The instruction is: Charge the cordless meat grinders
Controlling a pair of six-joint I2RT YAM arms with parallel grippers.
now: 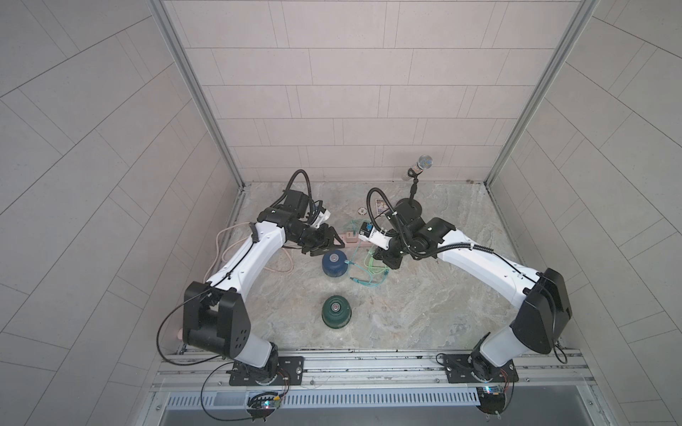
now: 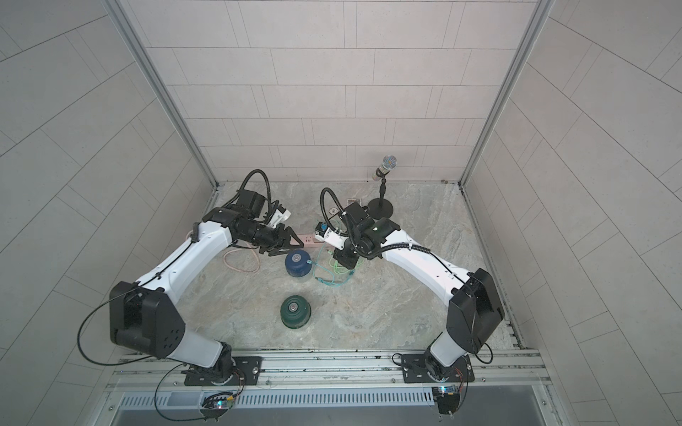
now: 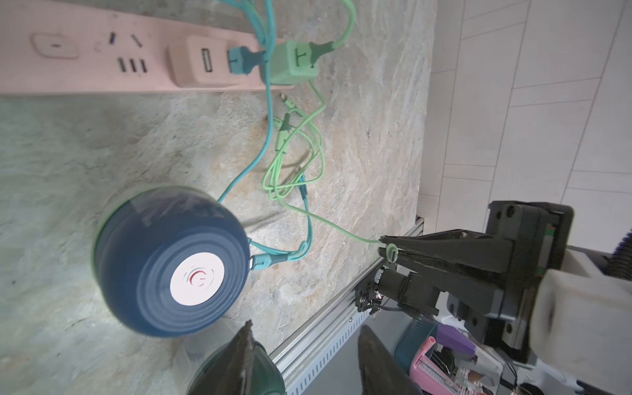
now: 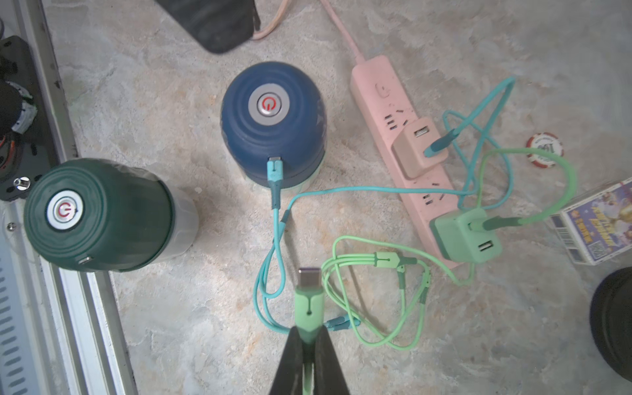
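Note:
In the right wrist view my right gripper is shut on a green USB-C cable connector, its metal tip upward. The blue grinder has a cyan cable plugged into its side. The green grinder stands near the front rail, with no cable in its port. My left gripper stands open above the grinders, nothing between its fingertips.
A pink power strip with pink and green chargers runs behind the grinders. Loose green and cyan cables lie coiled in the middle. A card box, a chip and a black stand are at the back right.

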